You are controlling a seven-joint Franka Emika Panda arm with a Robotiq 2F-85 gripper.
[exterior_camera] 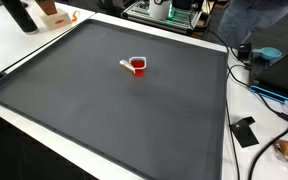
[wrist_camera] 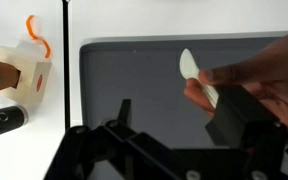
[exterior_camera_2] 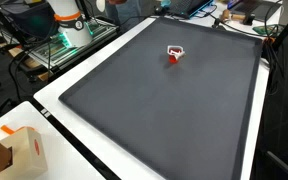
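In the wrist view my gripper stands open, its dark fingers wide apart and no object clasped between them. A person's hand (wrist_camera: pixel 269 75) reaches in from the right, holding a slim white utensil (wrist_camera: pixel 189 66) whose rounded end points up. The hand and utensil are partly hidden behind the right finger. On the dark mat sits a small red and white item (exterior_camera: pixel 139 70), cup-like in shape, with a short pale piece (exterior_camera: pixel 126 66) against its left side. In exterior view 2 the same red and white item (exterior_camera_2: pixel 173 57) is near the mat's far edge.
The dark grey mat (exterior_camera: pixel 109 110) is otherwise largely bare. A potted plant (wrist_camera: pixel 6 75), a pale box (wrist_camera: pixel 29 85) and a black cylinder (wrist_camera: pixel 4 121) stand beyond its edge. Cables and a black flat piece (exterior_camera: pixel 244 131) lie right of the mat in exterior view 1.
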